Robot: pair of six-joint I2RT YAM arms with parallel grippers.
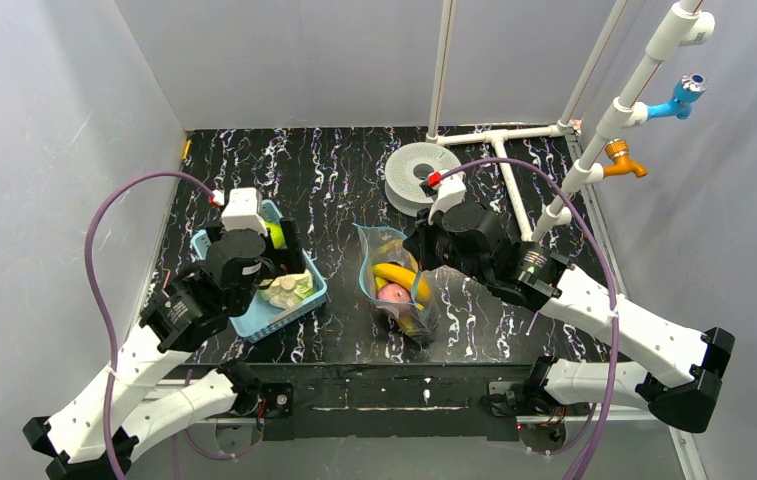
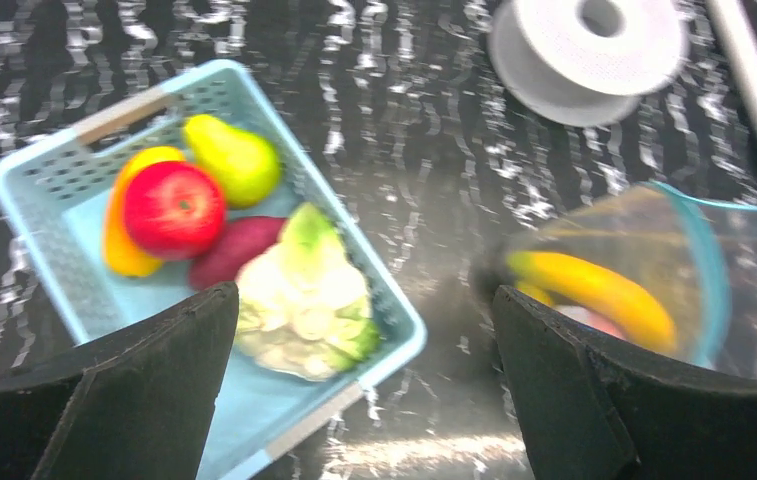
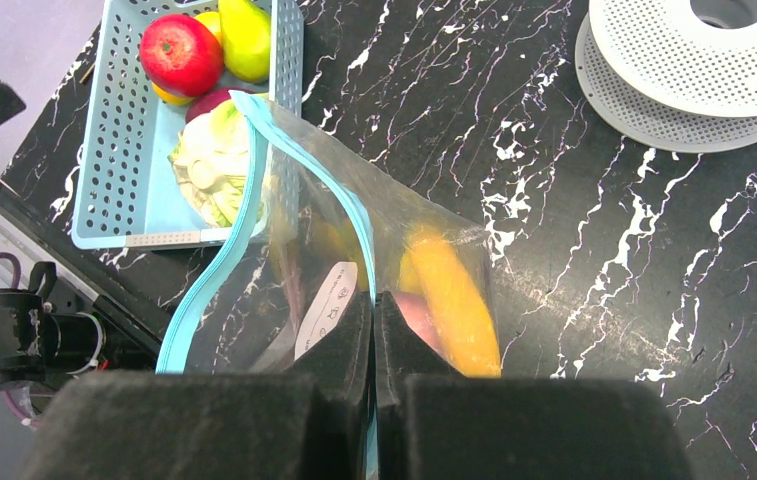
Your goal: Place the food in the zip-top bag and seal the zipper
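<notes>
The clear zip top bag (image 1: pixel 424 318) stands with its blue-edged mouth open and holds a banana (image 1: pixel 395 275) and a pink round food (image 1: pixel 392 293). Shut on the bag's blue zipper rim (image 3: pixel 342 192) is my right gripper. My left gripper is open and empty, above the blue basket (image 2: pixel 359 228). Inside the basket lie a red fruit (image 2: pixel 174 210), a green pear (image 2: pixel 234 160), a cabbage (image 2: pixel 306 300), a dark red piece (image 2: pixel 234 250) and an orange-yellow piece (image 2: pixel 119 235). From above, the left arm covers part of the basket.
A white spool (image 1: pixel 416 175) stands behind the bag, with white pipes (image 1: pixel 514 190) at the back right. Dark marbled counter (image 3: pixel 594 270) lies bare to the bag's right. The basket sits close to the bag's left.
</notes>
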